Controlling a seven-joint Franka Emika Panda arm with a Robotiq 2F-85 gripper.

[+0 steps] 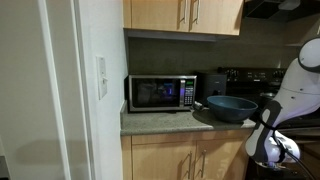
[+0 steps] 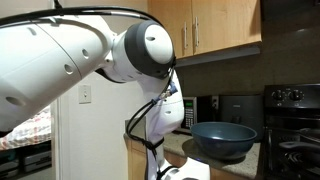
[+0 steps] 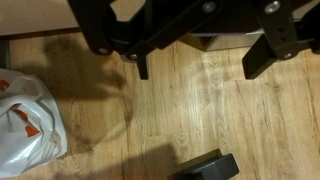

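My gripper stands open in the wrist view, its two dark fingers wide apart. Only wood floor (image 3: 185, 110) shows in the gap, and nothing is held. The white arm (image 1: 285, 115) bends low at the right edge of exterior view 1, beside the counter's end. Its gripper cannot be made out there. In exterior view 2 the arm (image 2: 85, 60) fills the upper left, and its lower end runs out of frame.
A white plastic bag (image 3: 30, 125) with orange marks and a black object (image 3: 212, 166) lie on the floor. On the counter (image 1: 165, 124) are a microwave (image 1: 162, 93) and a dark blue basin (image 1: 232, 108). Cabinet doors (image 1: 165, 160) stand below; a stove (image 2: 290, 120) is at the right.
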